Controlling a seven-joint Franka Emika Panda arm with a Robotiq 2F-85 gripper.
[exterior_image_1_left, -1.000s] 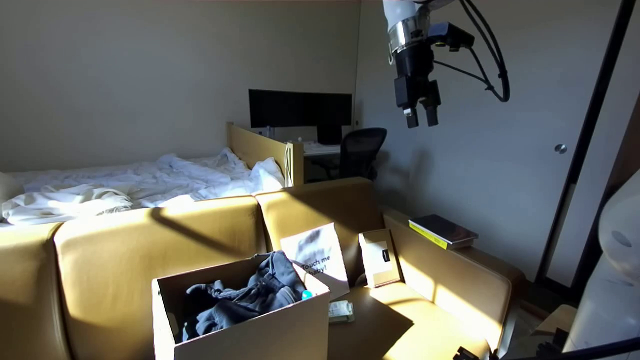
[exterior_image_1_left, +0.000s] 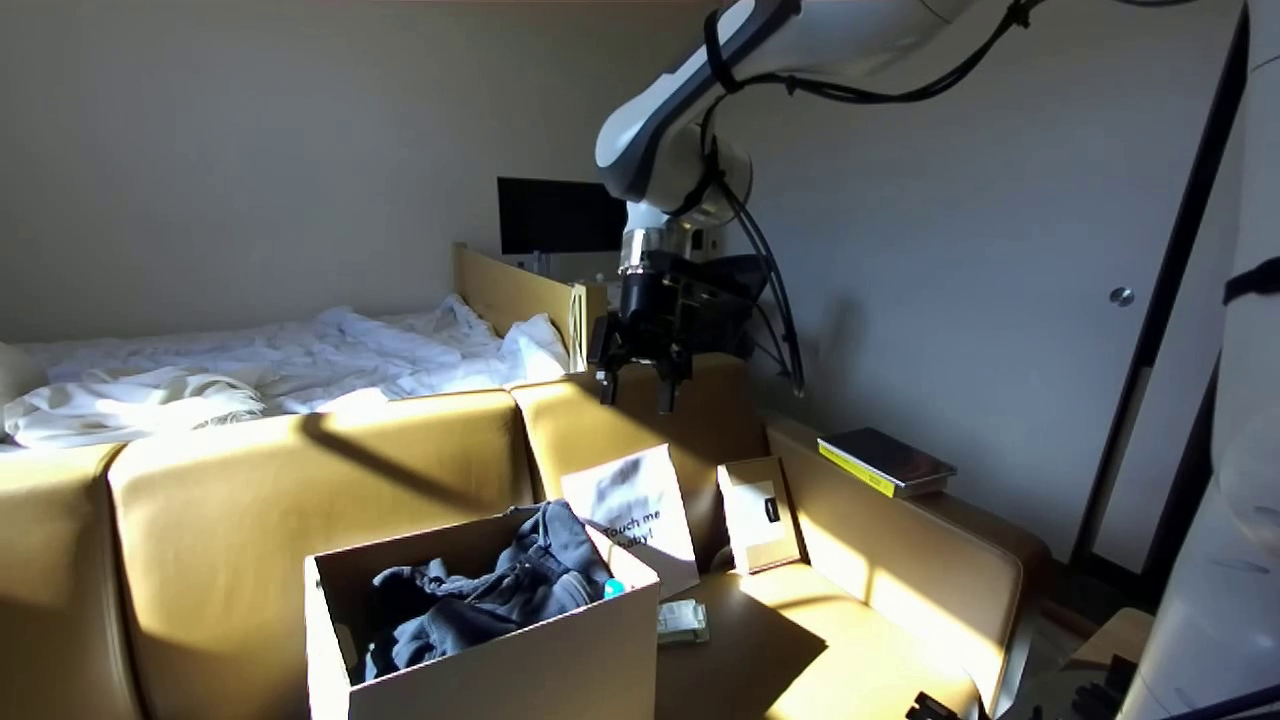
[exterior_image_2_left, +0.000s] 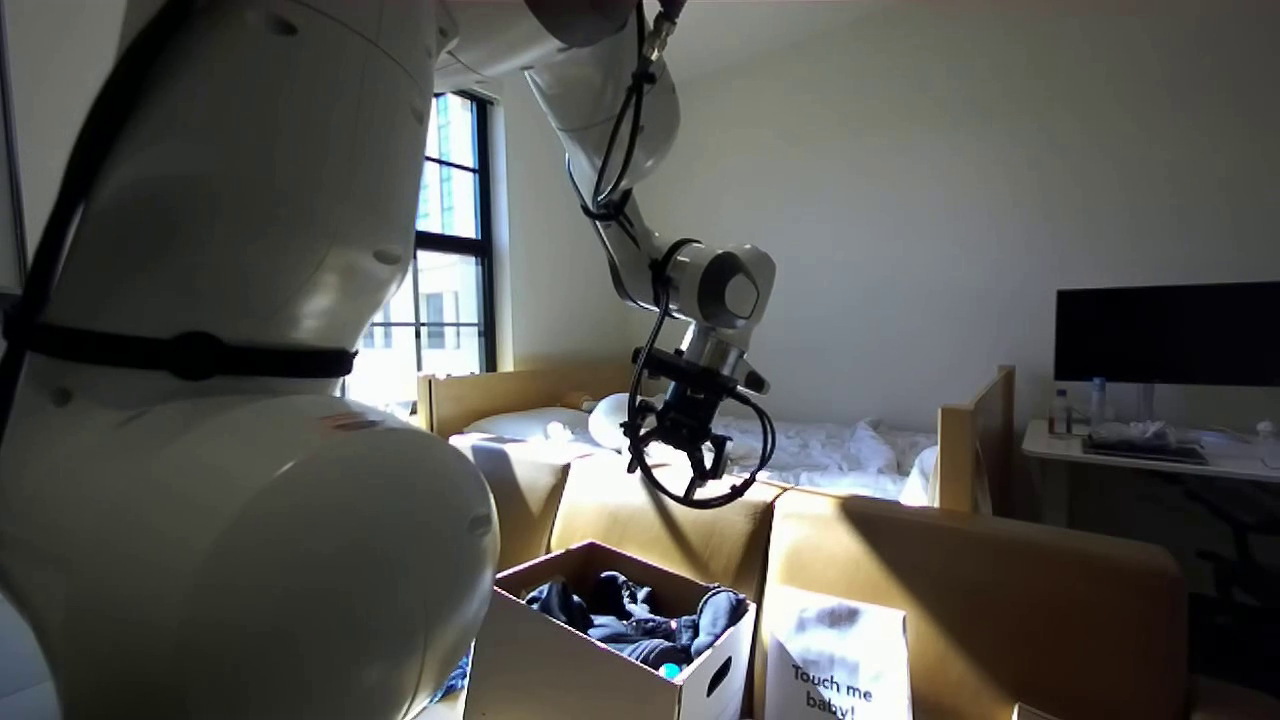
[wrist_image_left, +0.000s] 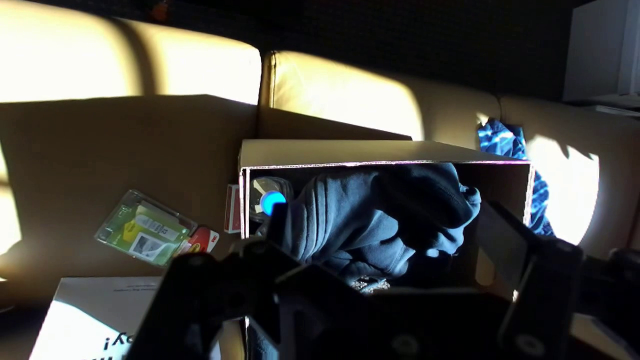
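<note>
My gripper (exterior_image_1_left: 642, 390) hangs open in the air, well above the couch, with nothing between its fingers. In the wrist view its dark fingers (wrist_image_left: 510, 240) spread across the lower part of the picture, over a cardboard box (wrist_image_left: 336, 151). Crumpled dark blue clothing (wrist_image_left: 354, 210) fills much of that box. A container with a bright blue round top (wrist_image_left: 273, 202) sits in the box's corner beside the cloth. Exterior view 2 shows the gripper (exterior_image_2_left: 696, 474) higher than the box (exterior_image_2_left: 576, 648) and apart from it.
On the couch by the box lie a green-labelled package (wrist_image_left: 147, 228) and a white "Touch me baby!" bag (exterior_image_1_left: 636, 516). A small cardboard box (exterior_image_1_left: 759, 516) leans near the armrest, which carries a dark book-like box (exterior_image_1_left: 888, 460). Blue patterned cloth (wrist_image_left: 502, 139) lies beyond the box.
In exterior view 1 my gripper has moved left and down, from before the wall at the right to above the couch back. Its fingers are still wide apart. The box and its contents look unchanged.
</note>
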